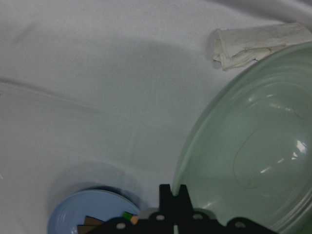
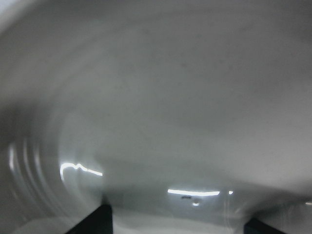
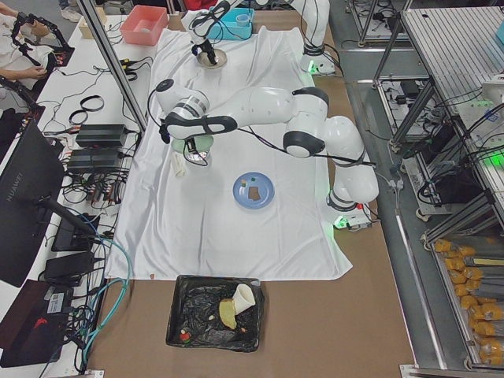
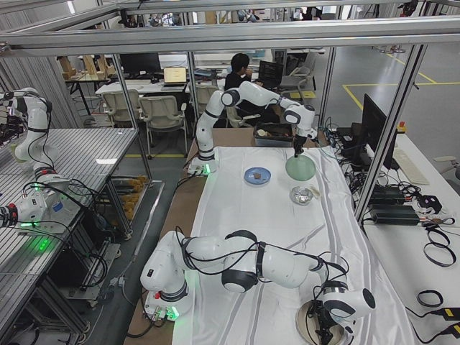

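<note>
My left gripper is shut on the rim of a green plate (image 1: 248, 141), which appears raised over the white cloth and casts a shadow. A blue plate (image 3: 252, 201) with small brown and green pieces lies beside it. A folded white tissue (image 1: 258, 41) is by the green plate. My right gripper has its fingertips apart, low over a shiny-bottomed round dish (image 4: 309, 323) at the other end of the cloth; whether they touch it is unclear.
A shiny metal bowl (image 4: 301, 195) sits between the arms. A black-lined tray (image 3: 206, 313) with scraps is beyond the cloth. Pink (image 3: 145, 24) and blue (image 3: 232, 26) bins stand at the other end. The cloth's middle is fairly clear.
</note>
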